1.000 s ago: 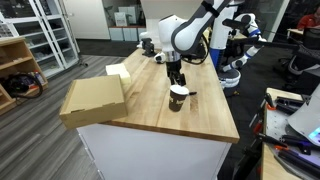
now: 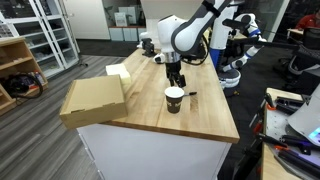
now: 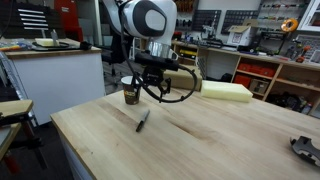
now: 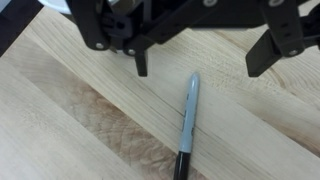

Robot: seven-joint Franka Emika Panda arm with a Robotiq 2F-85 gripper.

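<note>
My gripper is open above the wooden tabletop, its two dark fingers wide apart with nothing held. A pen [image 4: 189,122] with a grey-blue barrel and black end lies flat on the wood below, showing between and beyond the fingers in the wrist view. The same pen [image 3: 143,121] rests in front of the gripper in the second exterior view. A dark cup [image 2: 174,102] with a white rim stands upright near the table's front edge. Beside the gripper, the cup [image 3: 131,95] is on the left in the second exterior view.
A closed cardboard box [image 2: 94,101] sits at the table's left corner. Farther back lies a pale yellow block [image 3: 226,91]. A dark metal object [image 3: 306,148] is at the right edge of the second exterior view. Much of the tabletop [image 3: 215,140] is bare.
A second ago the cup leaned and sat slightly farther right in the first exterior view; now it stands upright, a little to the left. The arm looks almost unmoved.
</note>
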